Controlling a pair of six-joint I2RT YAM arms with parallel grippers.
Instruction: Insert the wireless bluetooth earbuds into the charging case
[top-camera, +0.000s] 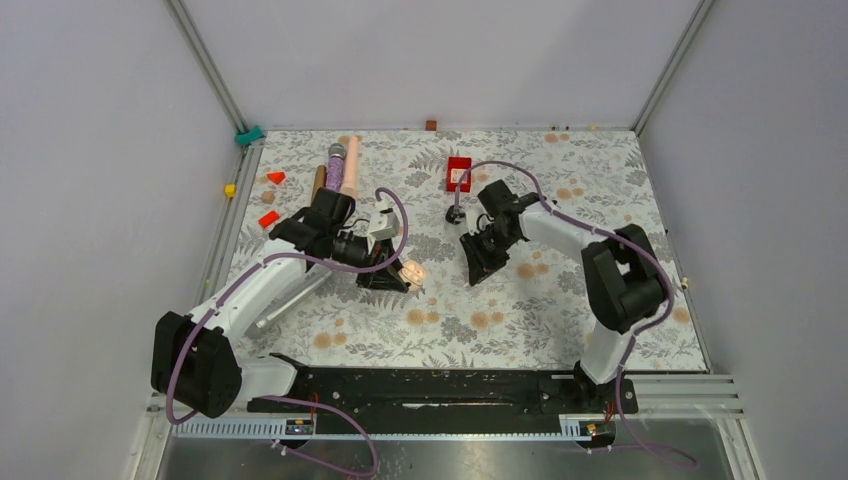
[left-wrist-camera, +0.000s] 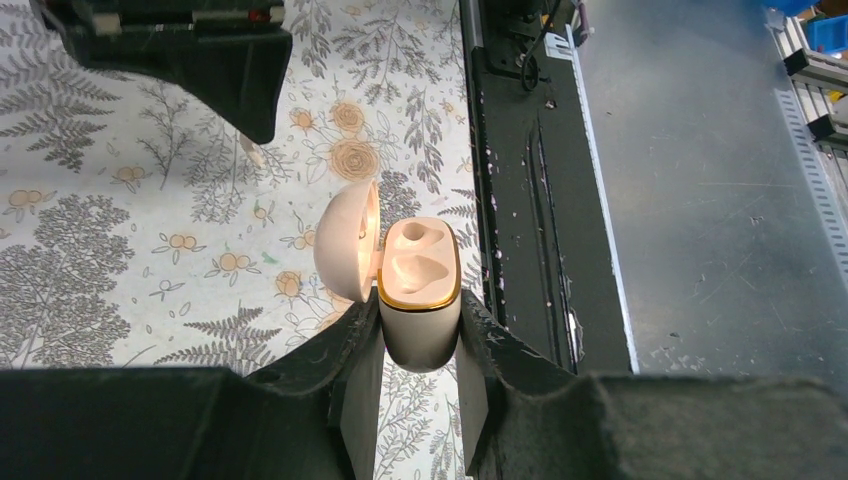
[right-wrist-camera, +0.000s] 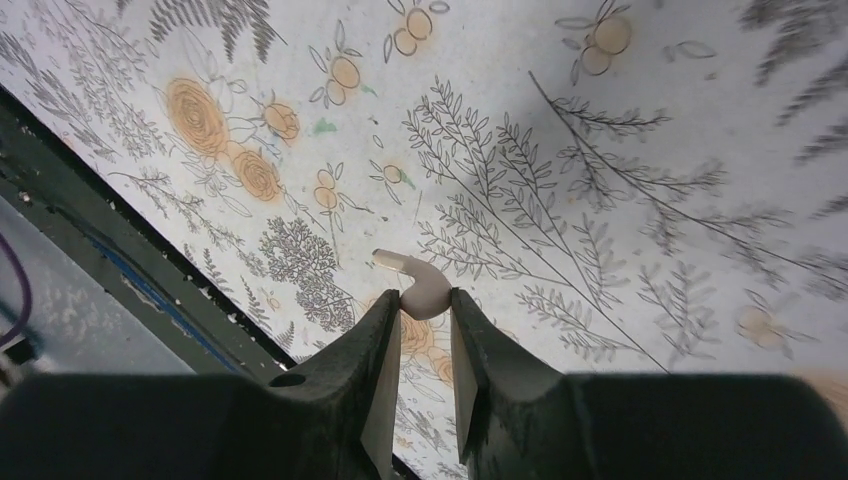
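The open pale-pink charging case (left-wrist-camera: 420, 290) is gripped upright by my left gripper, its lid tilted back and two empty cavities visible on top. My left gripper is also in the top view, left of centre. My right gripper is shut on a single white earbud (right-wrist-camera: 428, 286), whose stem points up-left. In the top view the right gripper (top-camera: 473, 275) is to the right of the case (top-camera: 412, 272), apart from it, above the mat.
The floral mat (top-camera: 470, 330) is mostly clear at the front. A red box (top-camera: 458, 166) lies at the back centre. A purple microphone (top-camera: 334, 172), rolls and small coloured blocks lie at the left.
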